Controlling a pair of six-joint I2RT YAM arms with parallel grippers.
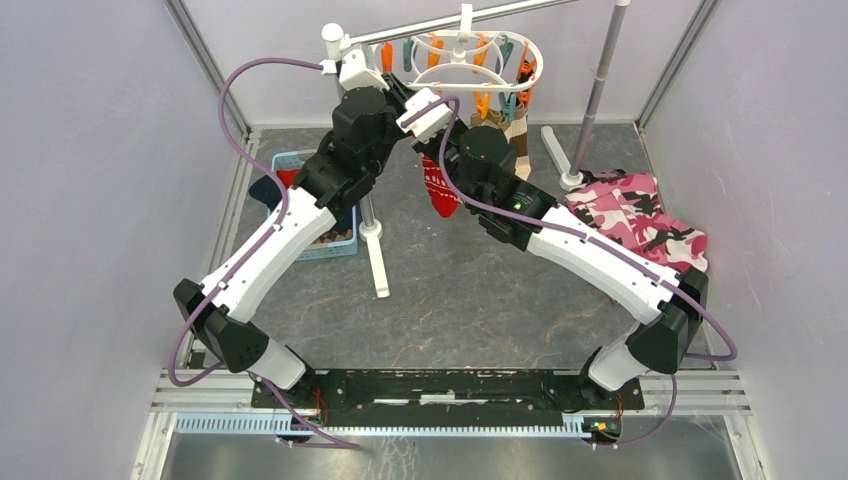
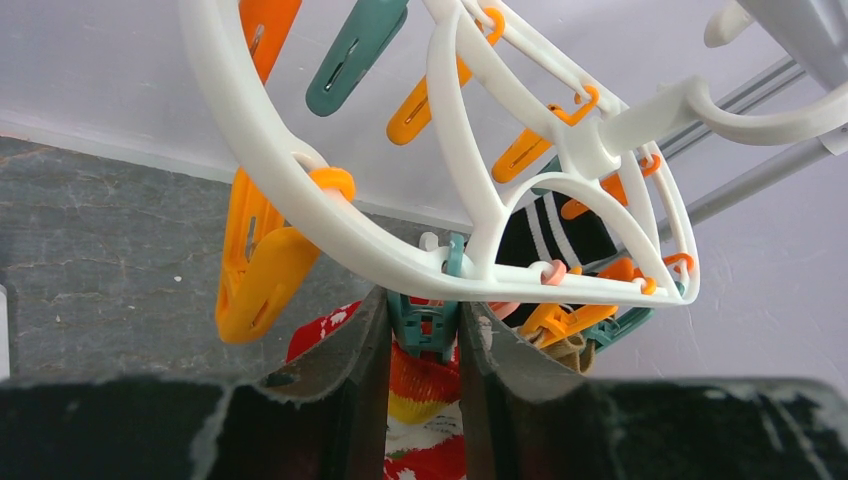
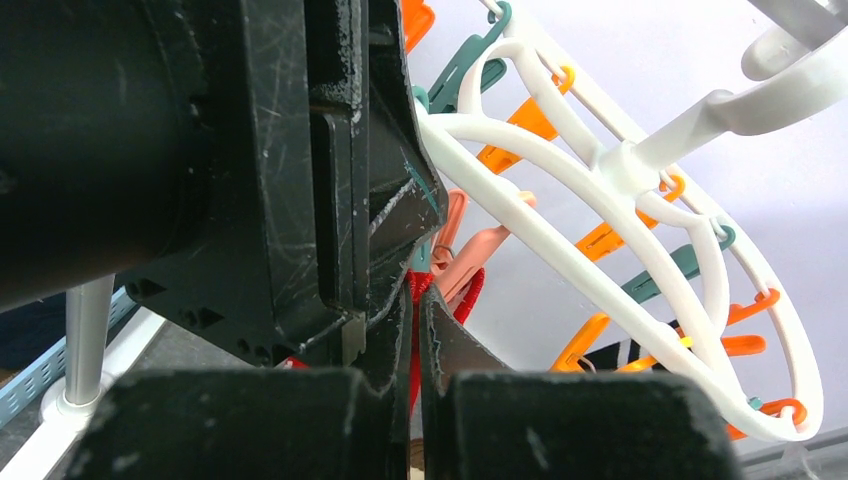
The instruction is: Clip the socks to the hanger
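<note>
The white round hanger (image 1: 535, 55) carries orange and teal clips along its rim. In the left wrist view my left gripper is shut on a teal clip (image 2: 425, 335) hooked on the hanger's near rim. A patterned red sock (image 2: 425, 455) hangs just below and behind that clip. In the right wrist view my right gripper is shut, with the red cuff of the sock pinched at its tips, right under the teal clip. The sock (image 1: 441, 190) dangles beneath the right gripper in the top view. Whether the cuff is inside the clip is hidden.
Striped brown socks (image 1: 520, 140) and a black striped sock (image 2: 555, 232) hang at the hanger's right. A blue basket (image 1: 345, 247) with socks stands left; pink camouflage cloth (image 1: 640, 215) lies right. Both arms crowd together at the rim.
</note>
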